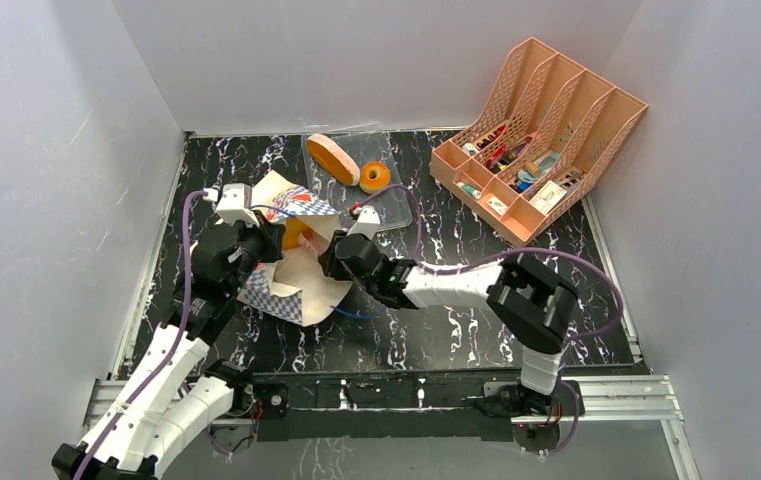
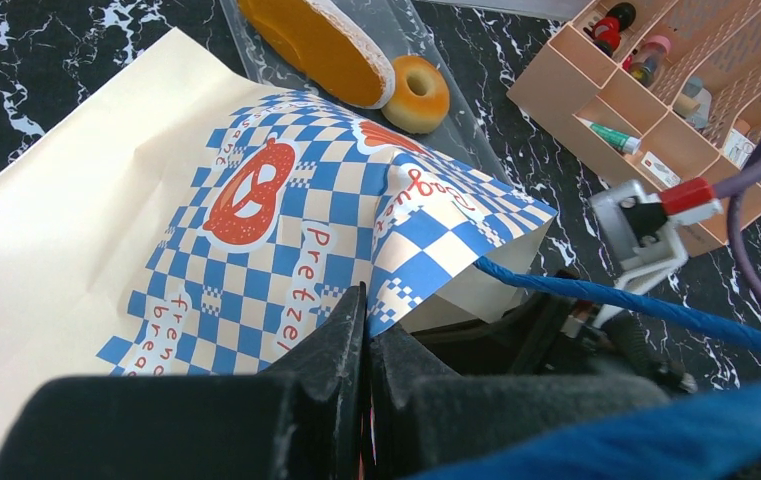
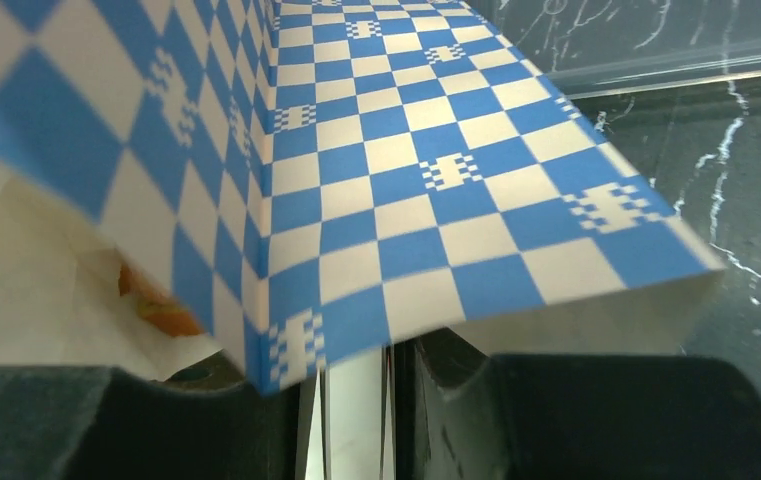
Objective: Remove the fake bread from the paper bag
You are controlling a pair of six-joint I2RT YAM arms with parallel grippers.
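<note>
The paper bag (image 1: pixel 286 305) with blue checks and pretzel prints lies open on the table. My left gripper is shut on the bag's folded upper flap (image 2: pixel 246 220). My right gripper is at the opening, shut on something pale between its fingers, largely hidden under the checked paper (image 3: pixel 406 200). Inside the bag, some orange-brown bread (image 3: pixel 161 310) shows in the right wrist view, and a yellow-orange piece (image 1: pixel 295 233) in the top view.
A long bread (image 1: pixel 332 158) and a bagel (image 1: pixel 374 177) rest on a clear tray (image 1: pixel 388 212) at the back. A peach organizer (image 1: pixel 516 228) stands at back right. The table's front right is clear.
</note>
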